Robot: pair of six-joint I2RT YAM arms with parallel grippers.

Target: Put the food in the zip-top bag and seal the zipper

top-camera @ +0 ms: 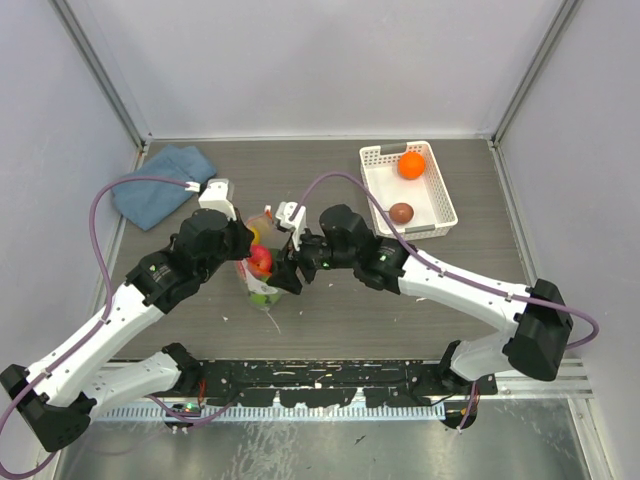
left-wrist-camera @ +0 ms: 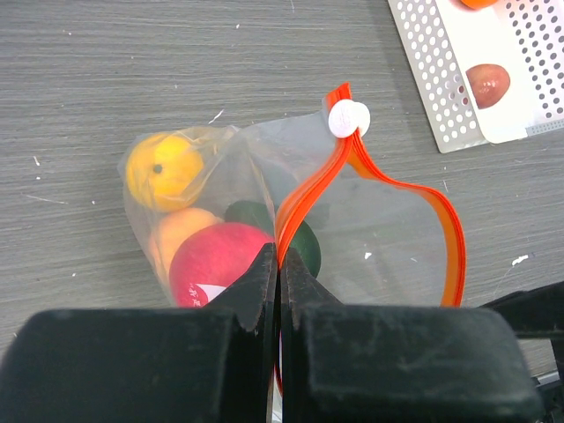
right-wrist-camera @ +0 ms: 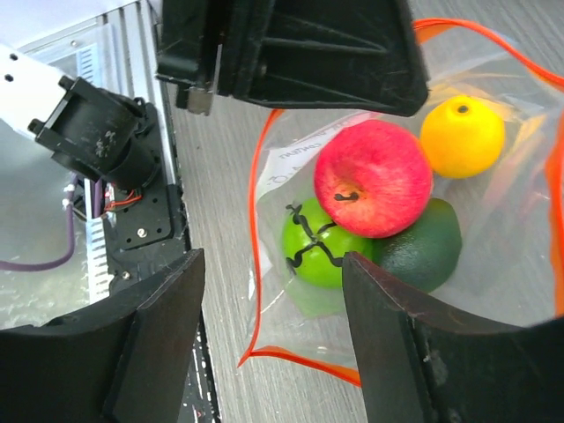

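Note:
The clear zip top bag (left-wrist-camera: 326, 207) has an orange zipper and a white slider (left-wrist-camera: 349, 117), and its mouth gapes. Inside are a red fruit (right-wrist-camera: 374, 176), a yellow one (right-wrist-camera: 463, 137), a green one (right-wrist-camera: 317, 238), a dark green one (right-wrist-camera: 423, 245) and a peach-coloured one (left-wrist-camera: 181, 231). My left gripper is shut on the bag's zipper edge, which runs between its fingers. My right gripper is open beside the mouth, its fingers apart; a lower corner of the orange zipper (right-wrist-camera: 304, 355) shows in the gap, not visibly gripped.
At the back right stands a white basket (top-camera: 447, 212) with an orange (top-camera: 411, 165) and a brown fruit (top-camera: 401, 213). A folded blue cloth (top-camera: 165, 185) lies at the back left. Bare table (top-camera: 400, 325) lies front right.

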